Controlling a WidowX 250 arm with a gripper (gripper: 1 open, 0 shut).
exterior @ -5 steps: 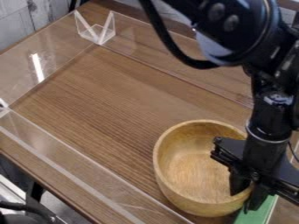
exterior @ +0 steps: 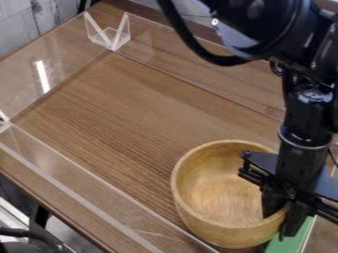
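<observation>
A wooden bowl (exterior: 211, 188) sits at the lower right of the table, upright, its right side under my black gripper (exterior: 280, 203). The gripper is shut on the bowl's right rim, its fingers reaching down over it. A green object (exterior: 291, 242) lies beneath, just right of the bowl at the bottom edge, partly hidden by the gripper.
The wooden table (exterior: 126, 119) is clear to the left and behind the bowl, bordered by clear plastic edging. A transparent plastic bracket (exterior: 110, 32) stands at the far back left. Dark cables lie off the table at the lower left.
The bowl and gripper have stayed nearly in place, with at most a very slight shift. The upper arm has moved slightly.
</observation>
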